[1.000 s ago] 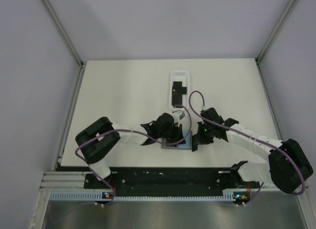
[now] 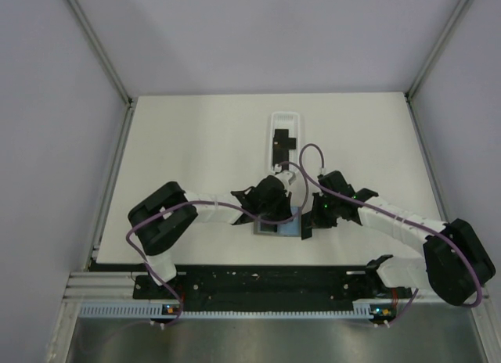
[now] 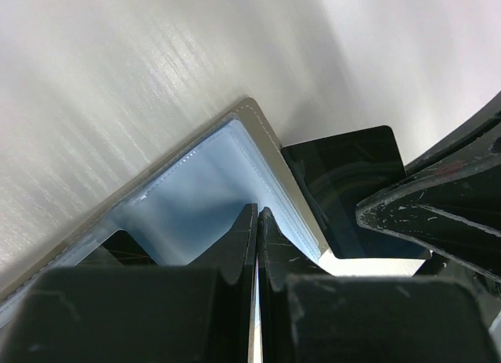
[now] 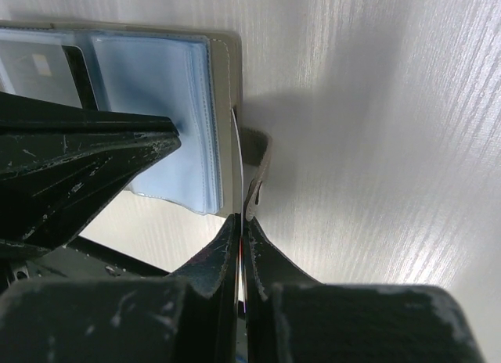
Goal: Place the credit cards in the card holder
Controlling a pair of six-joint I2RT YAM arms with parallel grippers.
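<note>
The open card holder (image 2: pixel 289 229) lies flat, its pale blue sleeve (image 3: pixel 200 191) facing up. My left gripper is shut with its tips over this sleeve; nothing shows between them, and whether they touch the plastic I cannot tell. A glossy black card (image 3: pixel 348 183) stands beside the holder's right edge. In the right wrist view the card's thin pale edge (image 4: pixel 239 171) runs down between the fingertips of my right gripper, which is shut on it. Part of another dark card (image 3: pixel 125 247) shows in the holder's other half.
Behind the grippers stands a white tray (image 2: pixel 286 116) with several black cards (image 2: pixel 280 148) in it. Both grippers are close together over the holder. The table (image 2: pixel 360 128) is clear to either side, and its front edge lies a short way below the holder.
My left gripper has shifted slightly to the right over the holder. The holder and the black card at its right edge sit a little further left than before.
</note>
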